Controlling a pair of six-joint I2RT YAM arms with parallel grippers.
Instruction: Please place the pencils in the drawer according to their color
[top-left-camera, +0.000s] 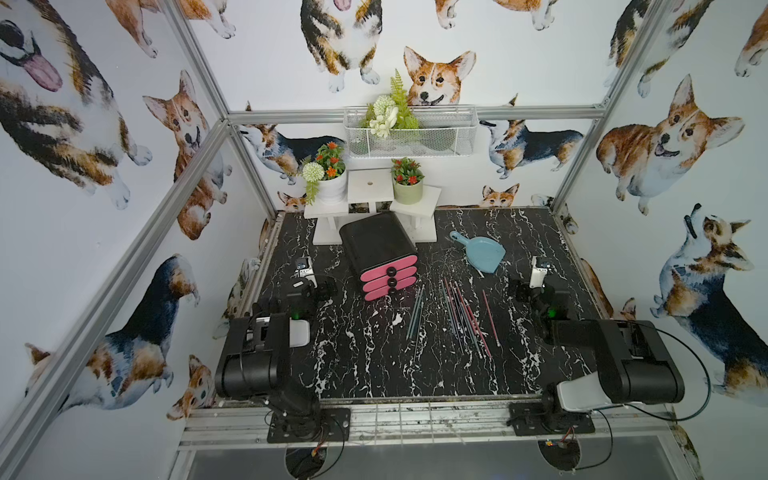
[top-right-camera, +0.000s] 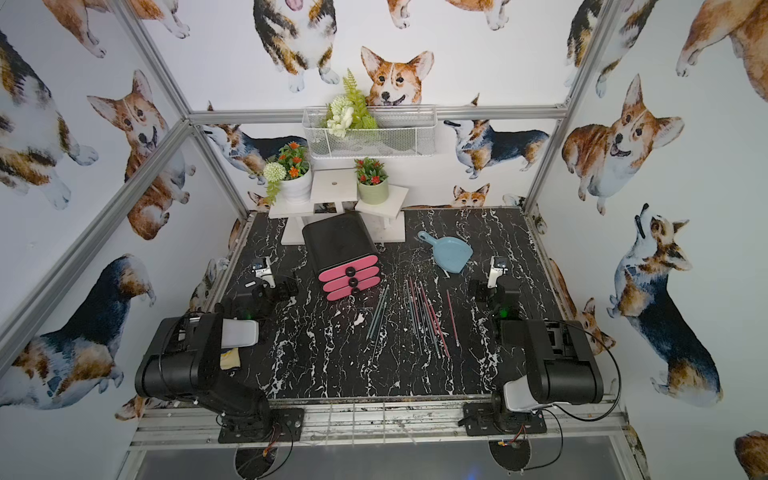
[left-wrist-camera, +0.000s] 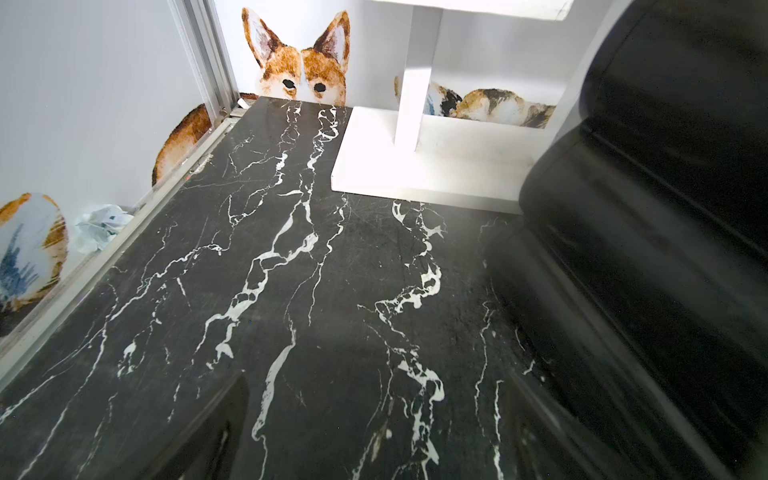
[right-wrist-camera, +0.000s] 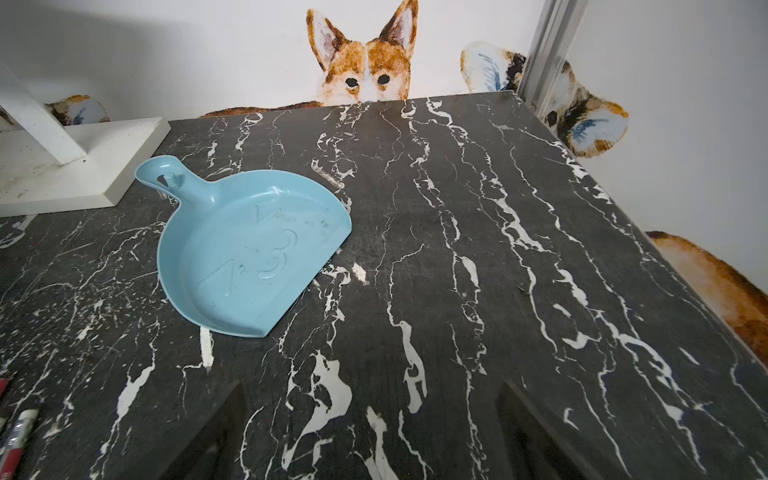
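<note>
Several pencils, some red (top-left-camera: 485, 342) and some dark green (top-left-camera: 415, 313), lie loose on the black marbled table, in front of and to the right of the drawer unit. The drawer unit (top-left-camera: 376, 242) is black with three pink-fronted drawers (top-left-camera: 389, 274), all closed. My left gripper is open and empty, left of the unit, whose dark side fills the right of the left wrist view. Right of the pencils, my right gripper is open over bare table; pencil ends (right-wrist-camera: 17, 440) show at the right wrist view's lower left corner.
A blue dustpan (right-wrist-camera: 248, 248) lies behind the pencils, to the right of the drawer unit. White stands (top-left-camera: 416, 228) with potted plants (top-left-camera: 408, 182) occupy the back, below a wire basket (top-left-camera: 412, 140). The table's front and right areas are clear.
</note>
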